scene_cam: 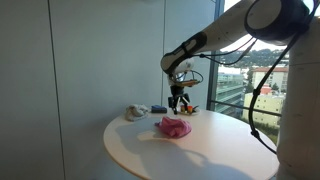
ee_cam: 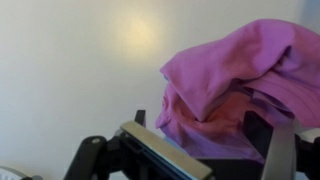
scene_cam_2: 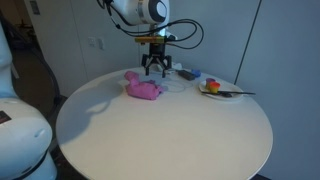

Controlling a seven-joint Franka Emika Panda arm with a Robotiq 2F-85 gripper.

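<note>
A crumpled pink cloth (scene_cam: pixel 174 128) lies on the white round table, and it also shows as a pink heap (scene_cam_2: pixel 143 89) in exterior view 2. Above and close to it, my gripper (scene_cam_2: pixel 157 71) points down with its fingers spread. In the wrist view the cloth (ee_cam: pixel 225 70) fills the upper right and reaches down between the fingertips. There the open gripper is over its lower part, apparently without gripping it. How much height separates the fingers from the fabric is hard to judge.
Beside the cloth stands a white plate (scene_cam_2: pixel 232 94) with red and yellow items (scene_cam_2: pixel 212 86) and a dark utensil. A whitish bundle (scene_cam: pixel 136 112) and a dark blue object (scene_cam: pixel 159 109) lie toward the table's edge. Much of the tabletop (scene_cam_2: pixel 160 140) is bare.
</note>
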